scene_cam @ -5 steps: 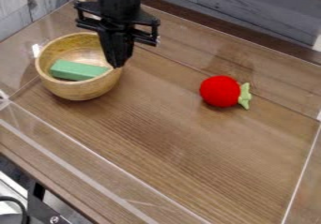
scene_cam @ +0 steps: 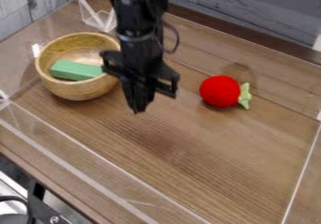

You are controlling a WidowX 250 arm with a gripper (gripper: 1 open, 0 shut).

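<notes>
My dark gripper (scene_cam: 138, 100) hangs low over the bare middle of the table, just right of a wooden bowl (scene_cam: 66, 83), with its fingers shut and nothing visible between them. The bowl holds a pale green block (scene_cam: 77, 69). A red tomato-like object (scene_cam: 220, 91) with green leaves lies to the right, apart from the gripper.
The wooden table (scene_cam: 189, 171) is otherwise clear across the front and right. Its edges show at the left and back, with a dark cable (scene_cam: 15, 205) at the bottom-left corner.
The gripper has moved down and toward the front, from behind and above the bowl's right side to low beside it. The bowl, green block and red object have not visibly moved.
</notes>
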